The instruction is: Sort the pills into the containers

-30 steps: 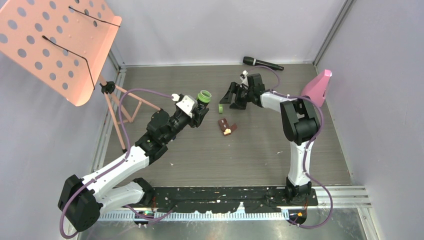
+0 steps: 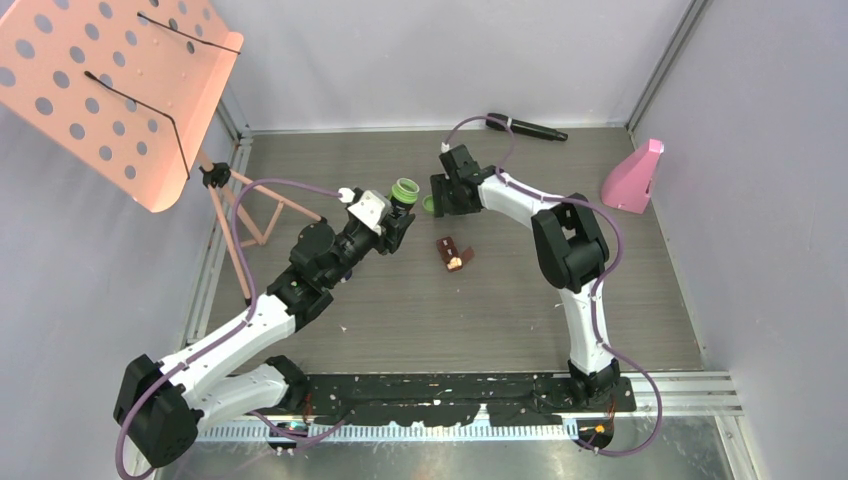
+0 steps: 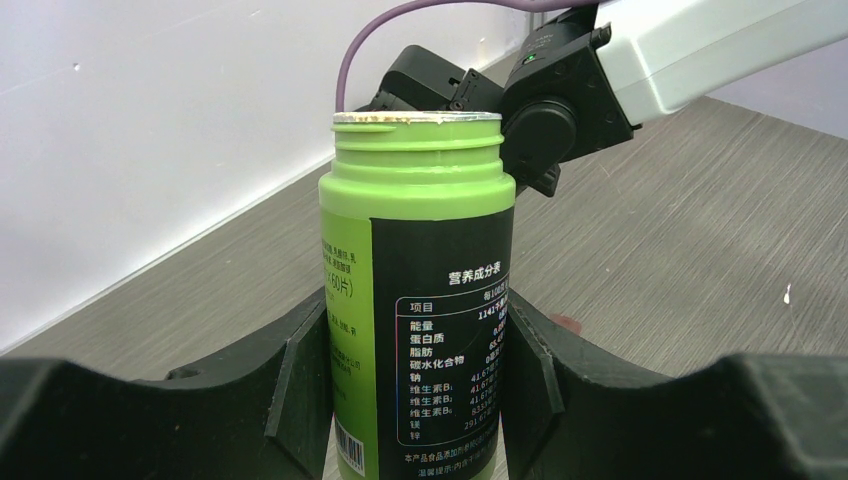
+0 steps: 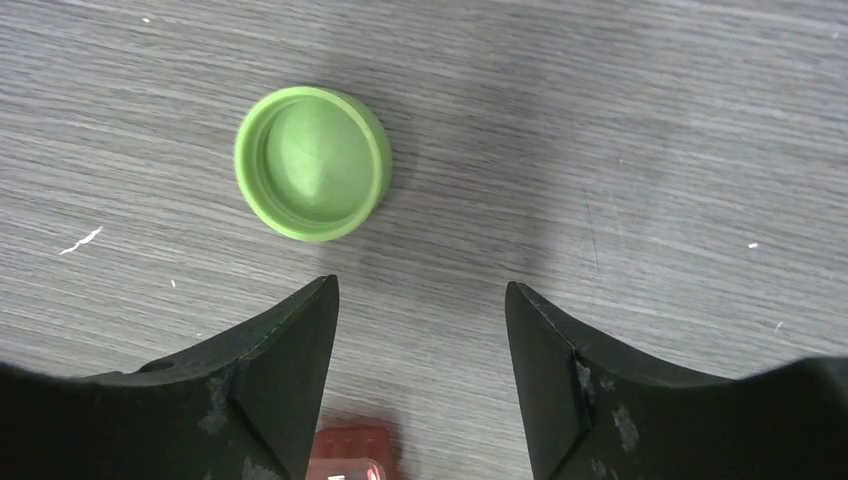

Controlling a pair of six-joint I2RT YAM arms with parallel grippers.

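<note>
My left gripper is shut around a green bottle with a black label. The bottle stands upright with its mouth uncovered; what is inside cannot be seen. My right gripper is open above the table, its fingers apart and empty. Ahead of those fingers, a round green cap lies flat on the table, hollow side up. From above, the right gripper partly covers the cap. A small dark-red pill box sits in the middle of the table, with pale yellow pieces at its near end.
A black microphone-shaped object lies by the back wall. On the right stands a pink container; an orange perforated panel on a stand is at upper left. The near table is mostly clear.
My right gripper has moved left over the table. The green cap, seen edge-on a second ago, has shifted left and now lies flat. The left arm with the bottle has barely moved.
</note>
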